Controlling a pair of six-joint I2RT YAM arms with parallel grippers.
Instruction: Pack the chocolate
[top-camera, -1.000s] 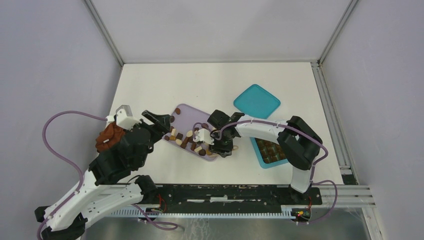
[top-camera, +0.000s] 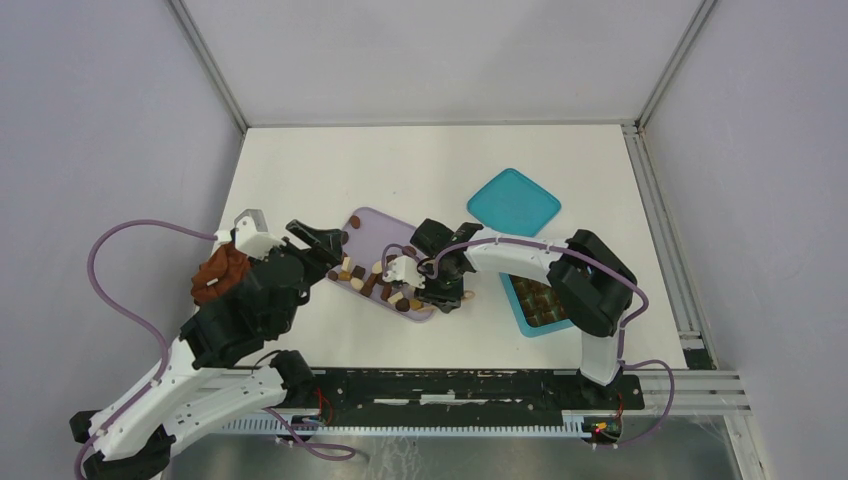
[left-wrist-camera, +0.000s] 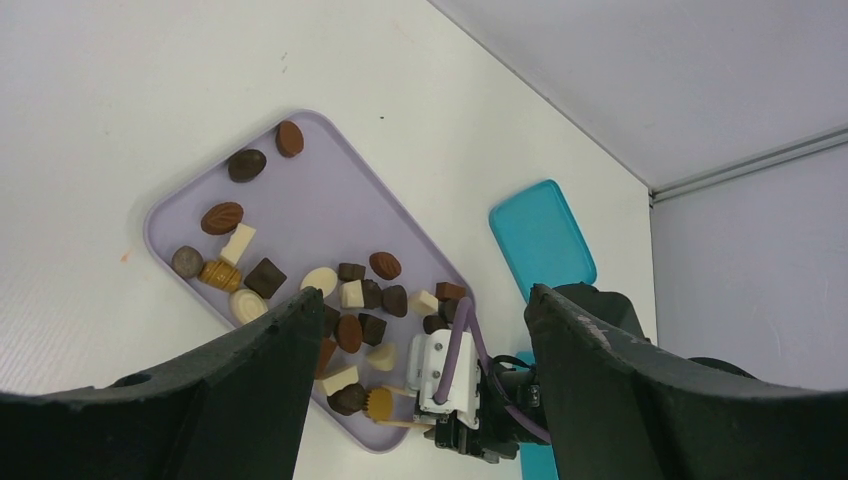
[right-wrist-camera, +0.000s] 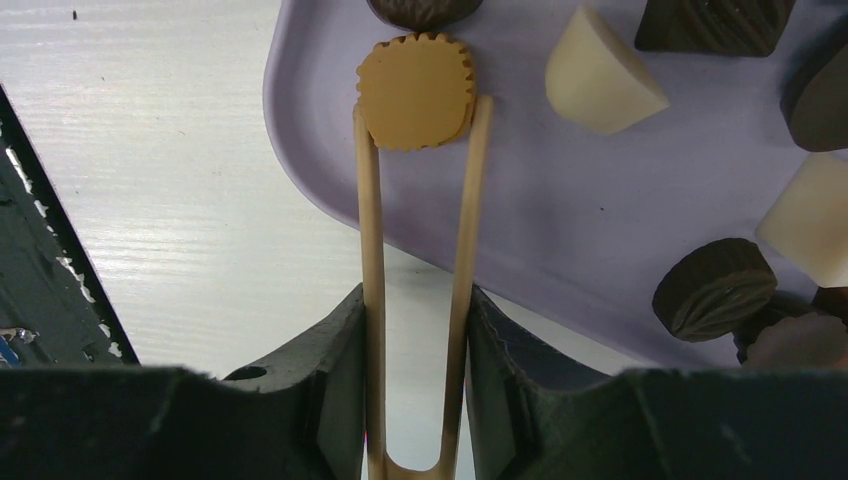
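A lilac tray (left-wrist-camera: 320, 180) holds several dark, white and caramel-coloured chocolates. My right gripper stands open at the tray's near corner, with wooden tongs (right-wrist-camera: 370, 240) between its fingers. The tong tips stand on either side of a round caramel-coloured chocolate (right-wrist-camera: 415, 92) with a ridged edge; firm contact cannot be judged. The chocolate lies in the tray, close to its rim. Over the tray's left side, my left gripper is open and empty. The blue box (top-camera: 530, 326) at right has a brown sectioned insert (top-camera: 540, 302), partly hidden by the right arm.
A plain blue lid (top-camera: 514, 200) lies behind the box. Beside the caramel piece are a dark chocolate (right-wrist-camera: 425, 8) and a white cone-shaped one (right-wrist-camera: 600, 75). The back of the white table (top-camera: 400, 150) is clear.
The right arm has shifted slightly left, bringing the tongs a little farther over the tray corner. The left arm has barely moved. Tray, box and lid stay in place.
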